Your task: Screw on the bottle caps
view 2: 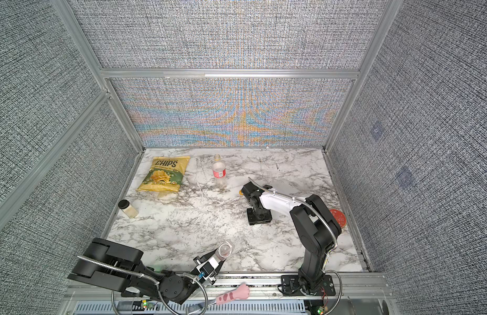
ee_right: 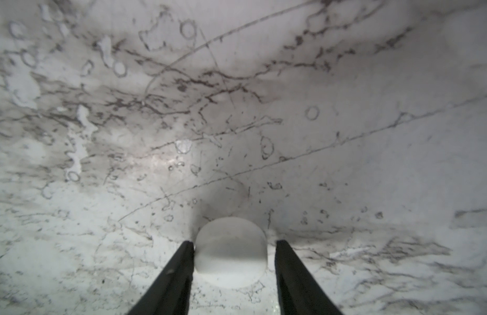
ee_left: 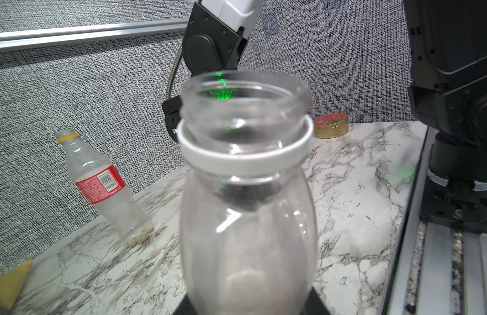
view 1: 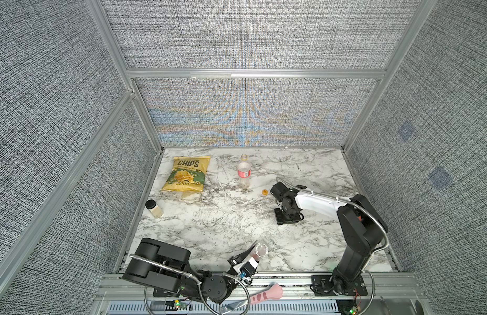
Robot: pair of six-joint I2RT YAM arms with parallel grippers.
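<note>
A clear jar point(ee_left: 247, 241) with a white ring below its open mouth is held upright in my left gripper point(view 1: 247, 261) at the table's front. A white cap point(ee_right: 230, 252) lies on the table, between the part-open fingers of my right gripper; the left finger is at its edge, and a small gap shows on the other side. An uncapped plastic bottle point(ee_left: 99, 181) with a red label stands at the back centre, and a small orange cap point(view 1: 265, 192) lies near it.
A chips bag point(view 1: 184, 174) lies at the back left, a black-lidded jar point(view 1: 153, 209) at the left edge. A red-lidded tin point(view 2: 338, 217) sits at the right. The table's middle is mostly clear.
</note>
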